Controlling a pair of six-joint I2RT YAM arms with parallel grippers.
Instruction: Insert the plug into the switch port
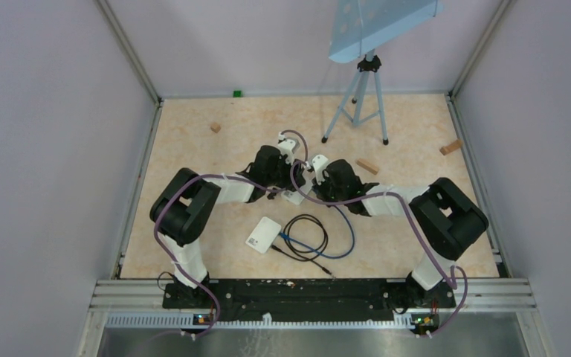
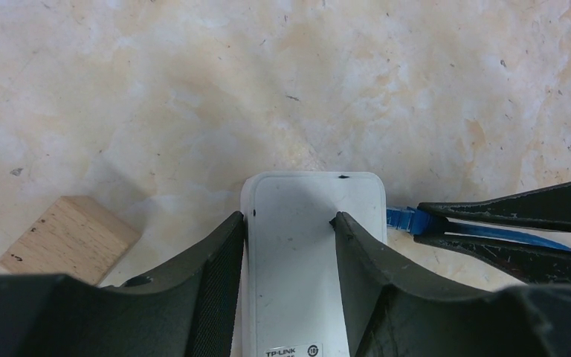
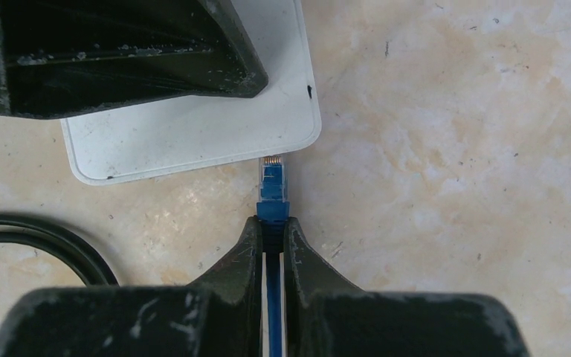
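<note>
A white switch [image 2: 294, 260] lies flat on the table, its top towards the left wrist camera. My left gripper holds it between its fingers; one fingertip is by the switch's left edge, the other at its top face. At the switch's right side, my right gripper is shut on the blue cable's plug [image 3: 272, 190]. The plug's clear tip, with gold contacts showing, meets the switch's edge [image 3: 193, 162] in the right wrist view. The port itself is hidden, so whether the tip has entered it cannot be told.
A second white box [image 1: 263, 234] and a coiled black cable [image 1: 306, 236] lie in front of the arms, with the blue cable [image 1: 351, 236] looping beside them. Wooden blocks [image 1: 367, 166] and a tripod [image 1: 360, 97] stand farther back. The front left is clear.
</note>
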